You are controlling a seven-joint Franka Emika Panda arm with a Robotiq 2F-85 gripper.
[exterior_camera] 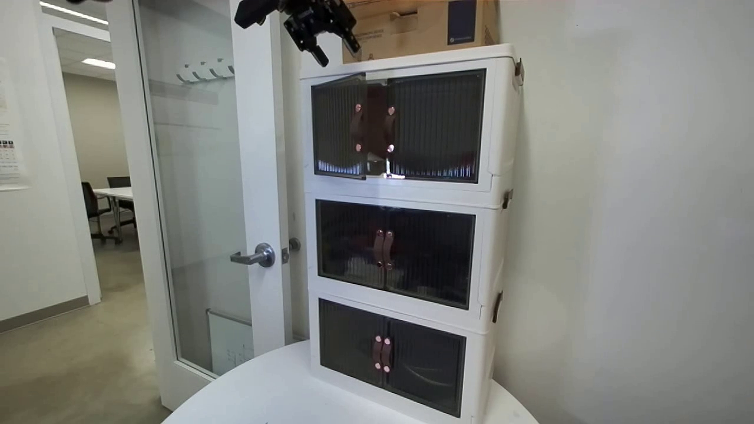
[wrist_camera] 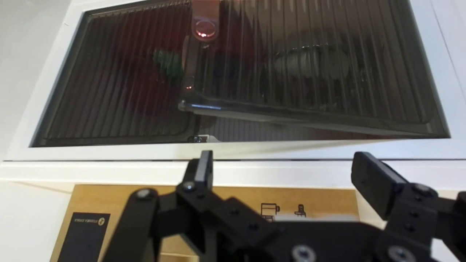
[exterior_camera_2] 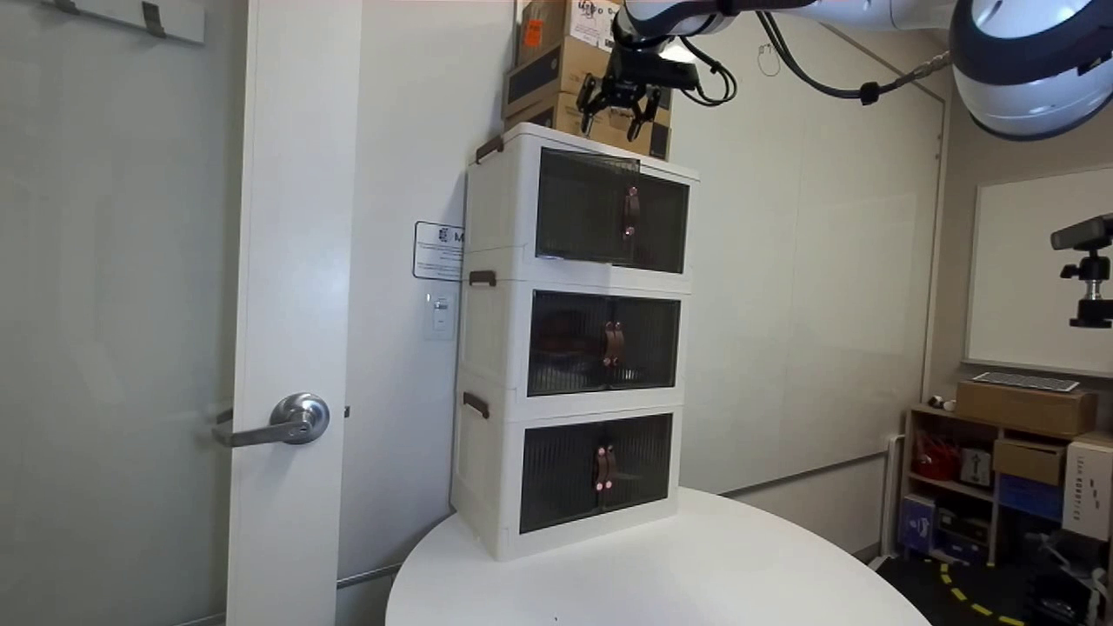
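A white three-tier cabinet (exterior_camera: pixel 399 191) stands with dark ribbed doors on every tier. On the top tier, the left door (exterior_camera: pixel 340 127) is swung slightly outward, leaving a gap beside the right door (exterior_camera: pixel 438 127), which sits flush. Brown strap handles face each other across that gap. My gripper (exterior_camera: pixel 337 55) hangs up by the cabinet's top edge, touching no handle that I can see. In the wrist view the gripper's fingers (wrist_camera: pixel 204 168) are spread wide with nothing between them, and the ajar door (wrist_camera: pixel 305 56) lies beyond them. Red and green shapes show dimly through the doors.
The middle doors (exterior_camera_2: pixel 605 344) and bottom doors (exterior_camera_2: pixel 596 471) are closed. Cardboard boxes (exterior_camera_2: pixel 558 78) are stacked on or behind the cabinet top, near the gripper. The round white table (exterior_camera_2: pixel 730 553) is bare in front. A glass room door (exterior_camera: pixel 194 176) stands to the left.
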